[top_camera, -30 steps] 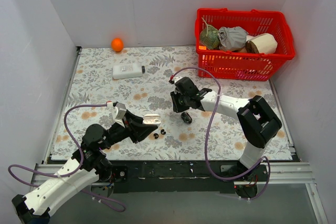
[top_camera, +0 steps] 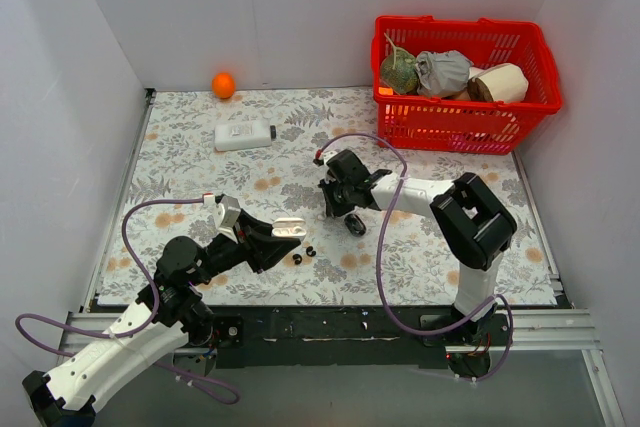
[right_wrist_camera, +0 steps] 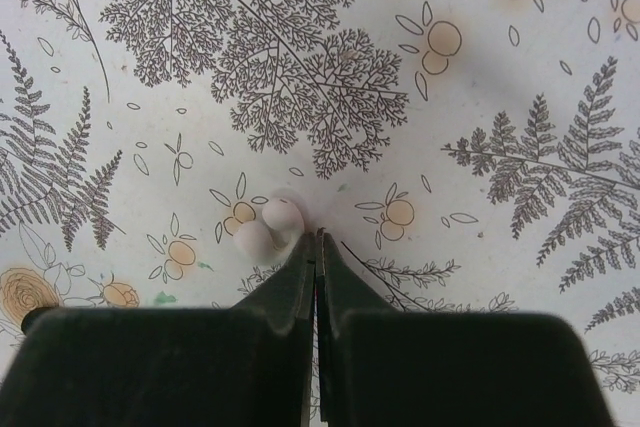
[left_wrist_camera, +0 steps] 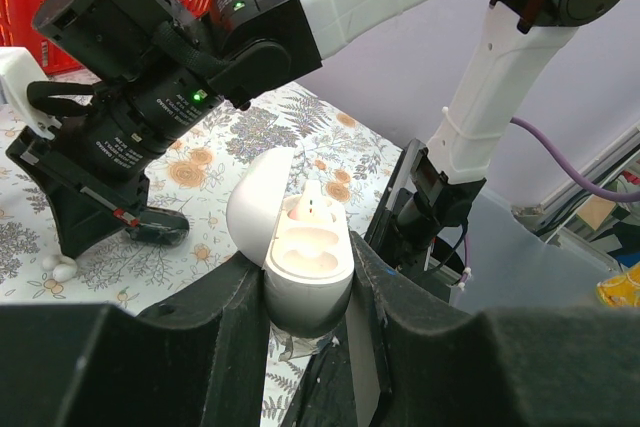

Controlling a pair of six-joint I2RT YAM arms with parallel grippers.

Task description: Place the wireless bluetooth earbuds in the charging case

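My left gripper is shut on the white charging case [left_wrist_camera: 305,242], which is held off the table with its lid raised and its earbud hollows facing up, seemingly empty. The same case [top_camera: 289,228] shows left of centre in the top view. Low over the table, my right gripper is shut, nothing showing between its fingertips. Just left of those tips in the right wrist view lies a white, two-lobed earbud shape [right_wrist_camera: 270,227], close to or touching them; whether it is one bud or two I cannot tell. The right arm hides it from above.
A small black case [top_camera: 355,224] lies beside the right gripper. Two black earbuds [top_camera: 310,251] rest right of the left gripper. Farther back are a white box [top_camera: 244,136], an orange [top_camera: 223,85] and a filled red basket [top_camera: 470,132]. The back middle is clear.
The right arm has swung a little to the left in the top view, and its gripper has shifted slightly. The left arm and the white case have stayed put.
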